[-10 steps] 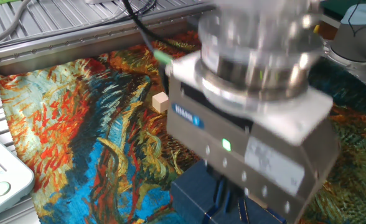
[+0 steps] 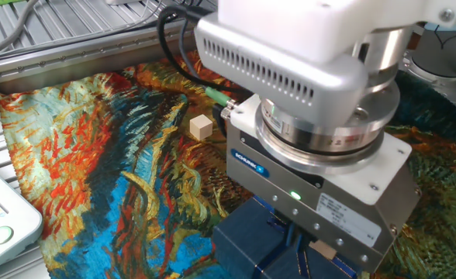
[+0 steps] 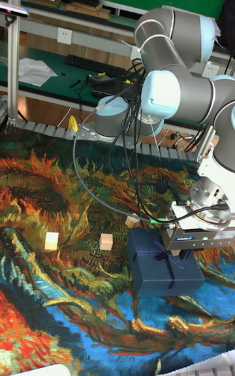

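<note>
A dark blue box (image 2: 247, 236) with dark ribbon around it lies on the painted cloth, its near part cut off by the frame edge in exterior view 2. My gripper (image 2: 290, 239) is right over the box, its grey body covering much of the lid. In exterior view 3 the whole box (image 3: 156, 275) shows, with the gripper body above its far right part and the ribbon (image 3: 175, 259) on top. The fingertips are hidden or blend with the dark ribbon, so neither their opening nor any contact can be made out.
Small wooden blocks stand on the cloth: a pale one (image 3: 51, 241) at left, a brownish one (image 3: 106, 241) near the middle, and another (image 3: 132, 221) at the box's far edge. A white device (image 2: 7, 221) sits at the left. Open cloth lies left of the box.
My gripper has come down toward the box over the last second and is now slightly further right in exterior view 2. The box and the visible blocks have stayed put.
</note>
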